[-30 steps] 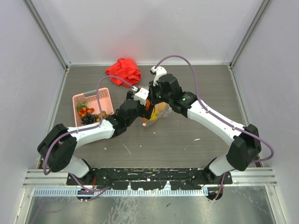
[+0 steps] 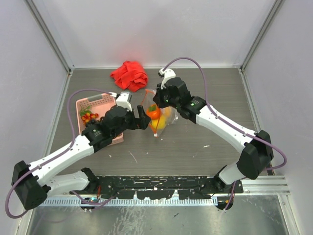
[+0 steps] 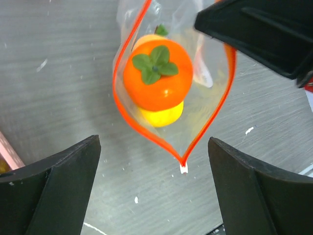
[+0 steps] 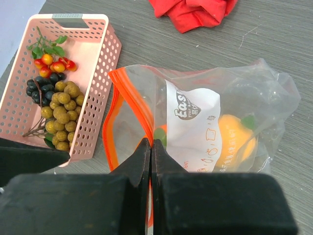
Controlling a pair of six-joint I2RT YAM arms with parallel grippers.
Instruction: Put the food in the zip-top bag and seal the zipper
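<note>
A clear zip top bag (image 2: pixel 167 122) with an orange zipper edge lies mid-table, its mouth spread toward the left arm. Inside it rest an orange persimmon-like fruit (image 3: pixel 158 81) with green leaves and a yellow fruit (image 3: pixel 164 115) beneath. My right gripper is shut on the orange zipper rim at one side of the mouth. Just outside the mouth, my left gripper stands open, with nothing held between its fingers. In the right wrist view a white printed label (image 4: pixel 193 127) covers part of the contents, and an orange-yellow food (image 4: pixel 234 139) shows behind the plastic.
A pink basket (image 4: pixel 101 81) at the left holds cherry tomatoes (image 4: pixel 53 63), dark grapes (image 4: pixel 43 89) and olive-green grapes (image 4: pixel 64 115). A red cloth (image 2: pixel 129 75) lies at the back. The table's right side is clear.
My left gripper has drawn back leftward out of the bag mouth and turned. The orange fruit now shows inside the bag, free of that gripper. My right arm has stayed in place.
</note>
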